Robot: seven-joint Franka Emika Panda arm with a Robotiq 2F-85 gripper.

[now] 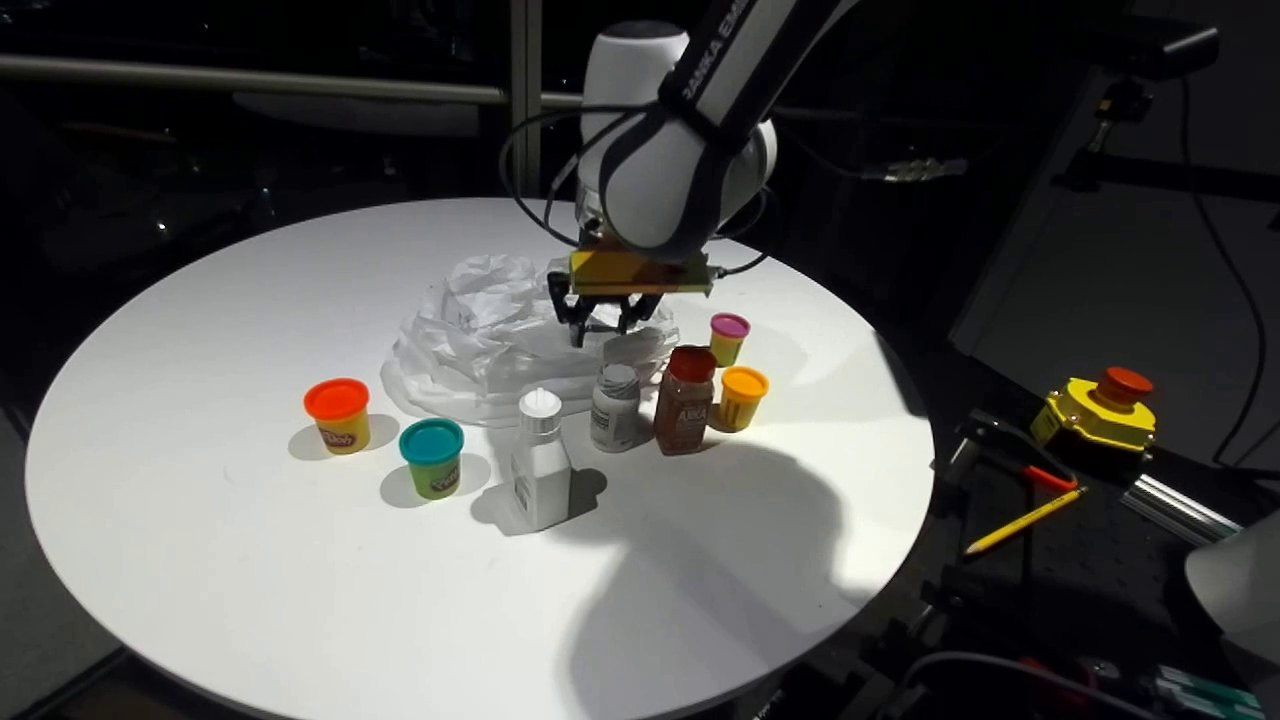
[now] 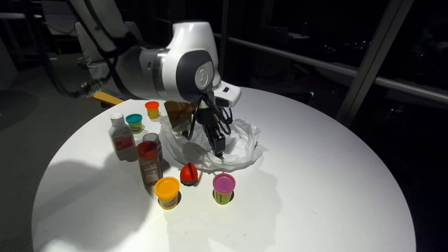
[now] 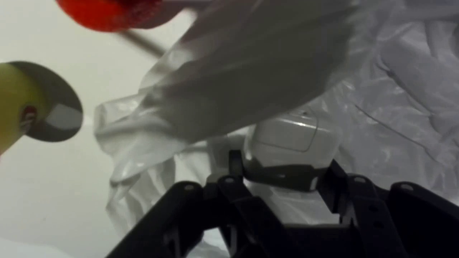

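In the wrist view my gripper is shut on a small whitish box-like block (image 3: 292,139) with rounded edges. The block sits between the two dark fingertips, partly in shadow. Around and behind it spreads the crumpled white plastic bag (image 3: 413,111), and one fold hangs across the view above the block. Exterior view 1 has the gripper (image 1: 602,322) low over the right side of the bag (image 1: 480,348). In exterior view 2 the dark fingers (image 2: 218,147) reach into the bag's middle, and the block cannot be made out there.
Standing near the bag are a white bottle (image 1: 542,468), a white jar (image 1: 615,414), a red-lidded spice jar (image 1: 685,408) and several Play-Doh tubs, including an orange-lidded one (image 2: 167,192) and a pink-lidded one (image 2: 223,188). A small red object (image 2: 189,173) lies between them. The table's front is clear.
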